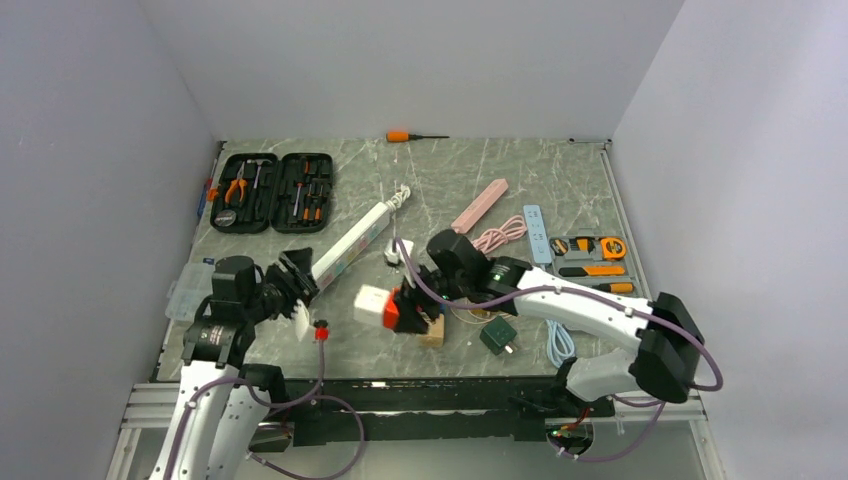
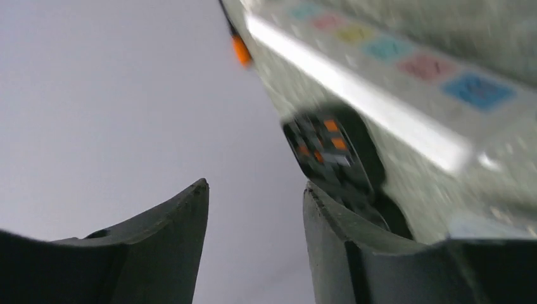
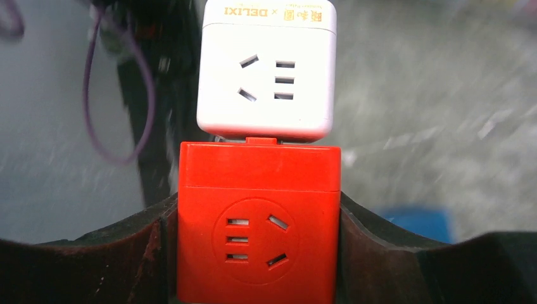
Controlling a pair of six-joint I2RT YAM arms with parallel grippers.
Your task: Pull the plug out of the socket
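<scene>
A red plug adapter (image 3: 259, 221) is gripped between the fingers of my right gripper. Just beyond it sits a white cube socket (image 3: 266, 76), facing the red adapter; they still look joined. In the top view, the white cube (image 1: 372, 304) is blurred and leads the red adapter (image 1: 391, 309), to the left of the right gripper. My left gripper has its fingers apart and nothing between them. It is left of the white cube in the top view, clear of it.
A long white power strip (image 1: 350, 245) lies behind the left gripper. A black tool case (image 1: 272, 192) stands back left. Below the right arm lie a tan cube (image 1: 431, 334) and a green adapter (image 1: 497, 335). The front middle of the table is fairly clear.
</scene>
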